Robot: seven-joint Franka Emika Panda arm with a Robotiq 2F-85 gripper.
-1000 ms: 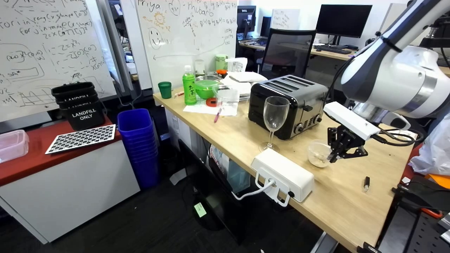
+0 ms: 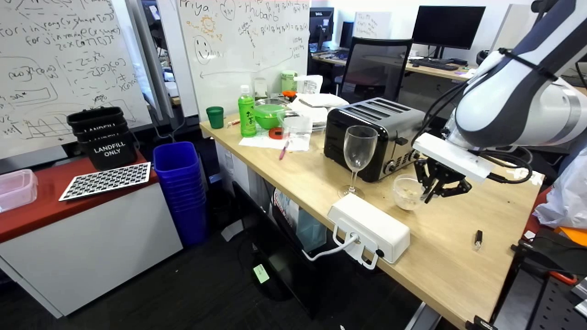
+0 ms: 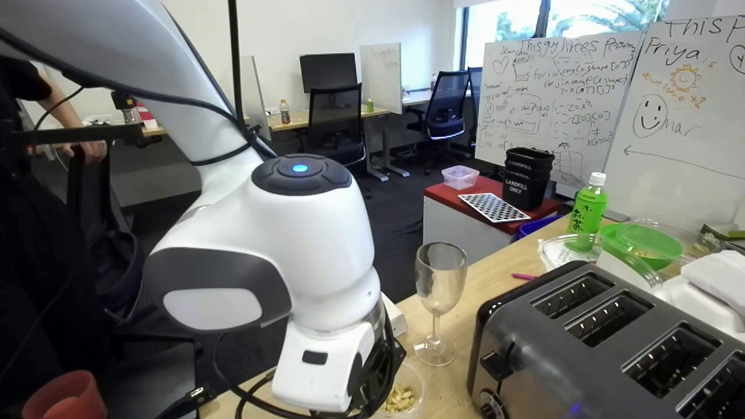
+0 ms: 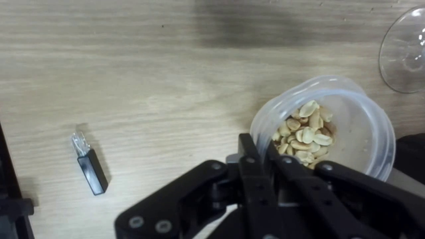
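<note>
My gripper is shut on the near-left rim of a clear plastic bowl [image 4: 376, 131], the wall pinched between its black fingers. Peanuts [image 4: 308, 137] lie heaped toward the side of the bowl beside the fingers. In exterior view 1 the bowl [image 2: 406, 193] is just left of my gripper [image 2: 428, 197], between the toaster and the white box. Exterior view 2 shows the peanuts [image 3: 399, 398] at its bottom edge, while the arm covers the fingers there. Whether the bowl touches the table cannot be told.
A wine glass [image 2: 360, 151] stands close to the bowl, in front of the black and silver toaster [image 2: 379, 137]. A white box [image 2: 368, 225] sits along the table edge. A small black-handled item [image 4: 93, 171] lies on the table. Free table lies between it and the bowl.
The bowl and my gripper have moved a little left and up in exterior view 1, toward the toaster and wine glass. The arm's upper part has shifted with them.
</note>
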